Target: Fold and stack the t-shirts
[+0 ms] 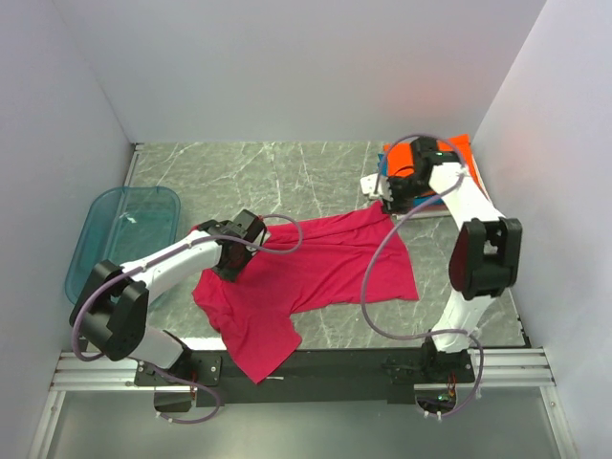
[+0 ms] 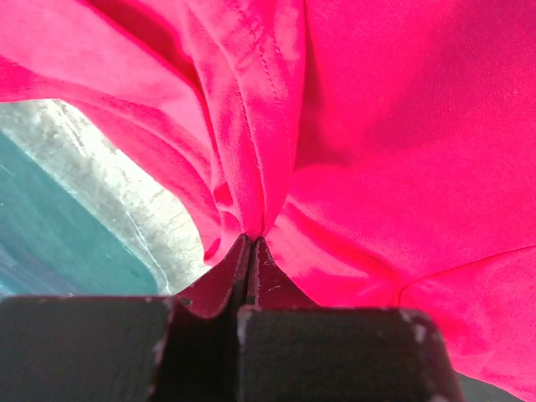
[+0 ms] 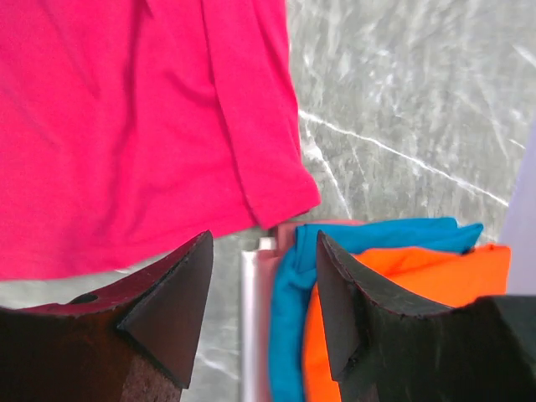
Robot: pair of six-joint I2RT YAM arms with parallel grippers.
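A red t shirt (image 1: 287, 273) lies spread over the table, one part hanging past the front edge. My left gripper is shut at the shirt's left part, and a gathered fold of the red cloth runs right into its fingertips. The right gripper stands open, nothing between its fingers, above the shirt's far right corner (image 3: 285, 197). Beside that corner is a stack with an orange t shirt (image 1: 459, 153) on top and a blue t shirt (image 3: 293, 285) showing under it; the right arm partly covers this stack in the top view.
At the left stands a clear teal bin (image 1: 122, 234), close to the left arm. Bare marble table (image 1: 268, 172) shows behind the red shirt. Walls rise on both sides and at the back.
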